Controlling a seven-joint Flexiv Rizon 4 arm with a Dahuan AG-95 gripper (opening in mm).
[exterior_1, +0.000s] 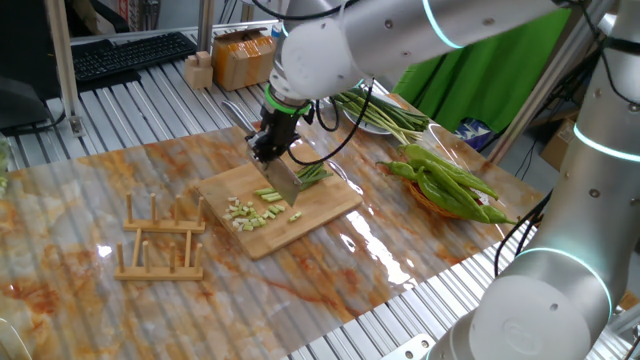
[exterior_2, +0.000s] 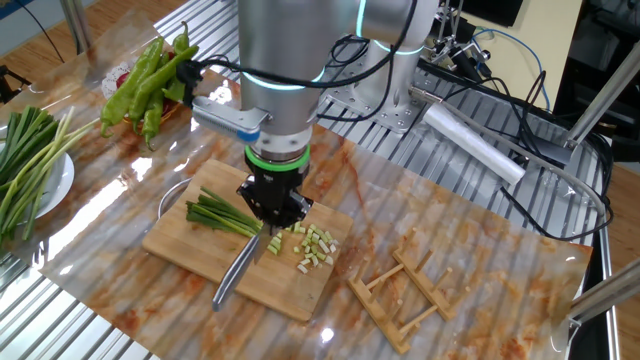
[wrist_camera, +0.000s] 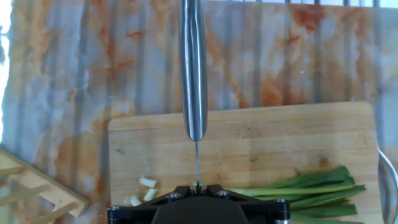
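My gripper (exterior_1: 266, 150) is shut on a kitchen knife with a metal handle (wrist_camera: 194, 74) and a broad blade (exterior_1: 283, 184). In exterior view 2 the handle sticks out toward the lower left. The blade hangs over the wooden cutting board (exterior_1: 325, 205), edge down; whether it touches anything there I cannot tell. Uncut green scallions (exterior_2: 220, 212) lie across the board on one side of the knife, and chopped scallion pieces (exterior_2: 316, 246) are scattered on the other. In the wrist view the gripper's body hides most of the blade.
A wooden peg rack (exterior_1: 160, 272) stands beside the board. Green peppers (exterior_1: 445, 185) fill a basket on the opposite side, and a plate of whole scallions (exterior_2: 58, 190) lies beyond. A round metal rim (exterior_2: 172, 198) shows at the board's edge. The front marble surface is clear.
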